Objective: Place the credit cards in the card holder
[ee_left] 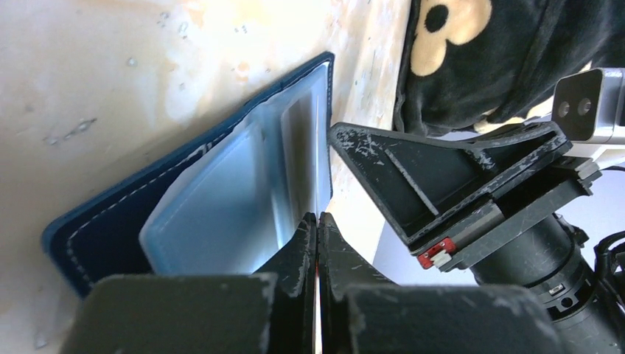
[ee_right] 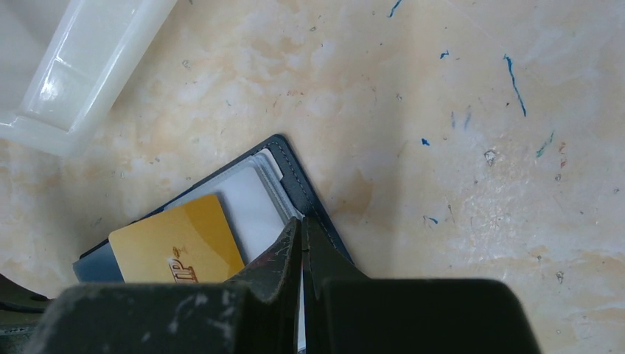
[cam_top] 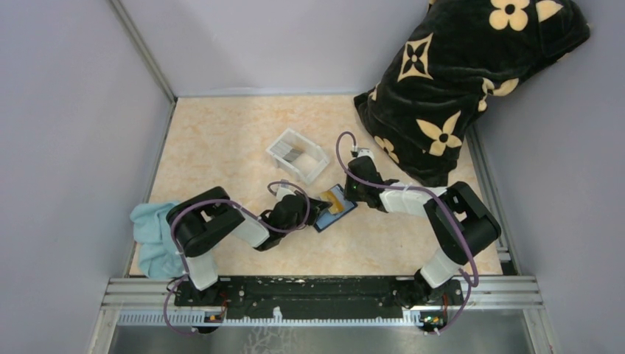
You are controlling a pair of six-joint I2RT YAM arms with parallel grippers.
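The navy card holder lies open and slanted on the table, with clear sleeves on its face. A gold card is over the sleeves, tilted up on edge in the left wrist view. My left gripper is shut on that card, which shows only as a thin line beyond the fingertips. My right gripper is shut with its tips down at the sleeve edge by the holder's border. Whether any film is pinched there is unclear. How far the card sits inside a sleeve is hidden.
A white open box with greyish cards stands just behind the holder. A black patterned cushion fills the back right, and a light blue cloth lies at the left. The table's front and back left are clear.
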